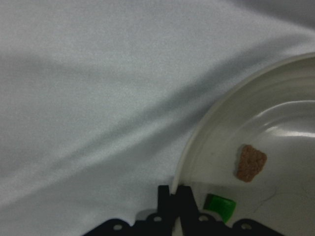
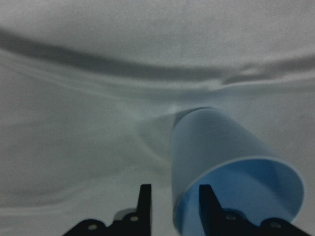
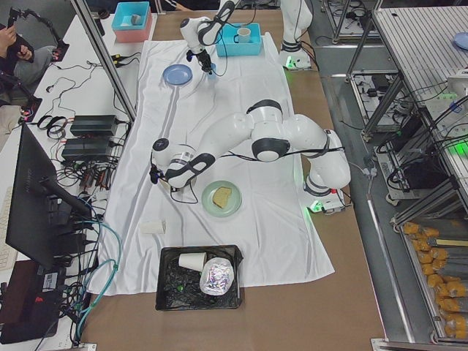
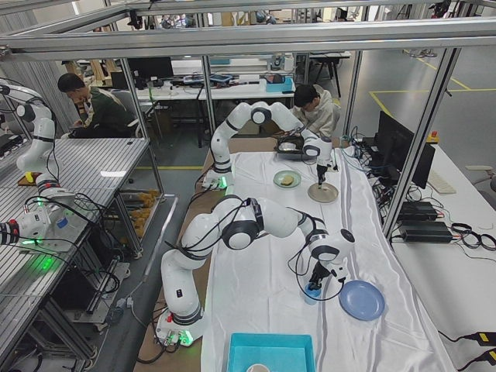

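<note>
In the left wrist view my left gripper is shut on the rim of a pale plate [image 1: 295,118], which holds a brown piece [image 1: 251,162] and a green piece [image 1: 220,206]. A light blue cup [image 2: 221,132] stands upright on the cloth in the right wrist view. My right gripper stands open over its near rim, one finger inside the mouth, the other outside.
A green plate [image 3: 221,212] with a yellowish piece sits near the left arm. A blue plate [image 4: 361,301] is beside the cup. A teal bin [image 4: 270,345] and a black tray [image 3: 175,292] stand at opposite ends of the cloth.
</note>
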